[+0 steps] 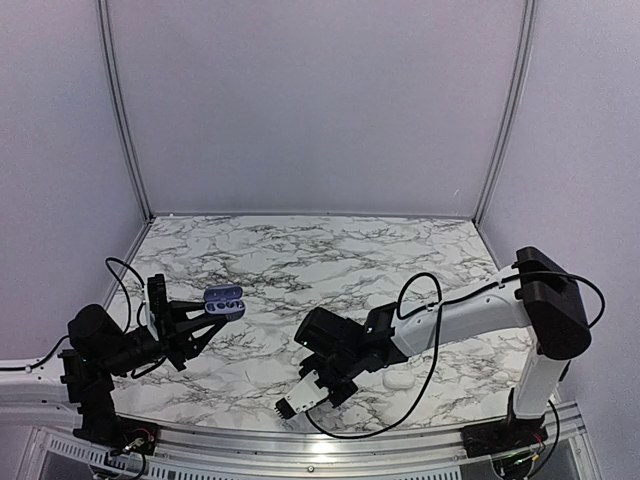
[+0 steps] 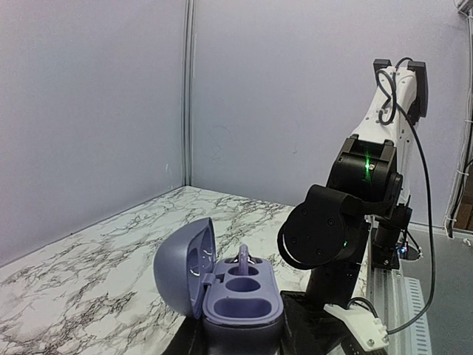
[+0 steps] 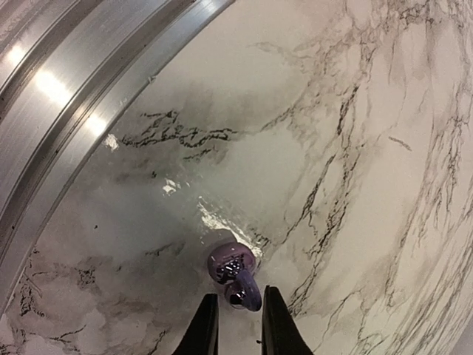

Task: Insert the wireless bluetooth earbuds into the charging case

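The purple charging case [image 1: 223, 301] is off the table at the left, its lid raised. My left gripper is shut on the lower part of it. In the left wrist view the case shows a wide empty well nearest me, with a thin purple stem [image 2: 244, 259] upright at the far end. A dark purple earbud [image 3: 230, 260] lies on the marble in the right wrist view. My right gripper is part open just by it, the earbud's stem end lying between the fingertips in that view; whether they touch cannot be told.
A white oval object [image 1: 398, 380] lies on the table right of the right wrist. The metal rail [image 1: 310, 440] borders the table's front edge, close to the right gripper. The back of the marble table [image 1: 320, 245] is clear.
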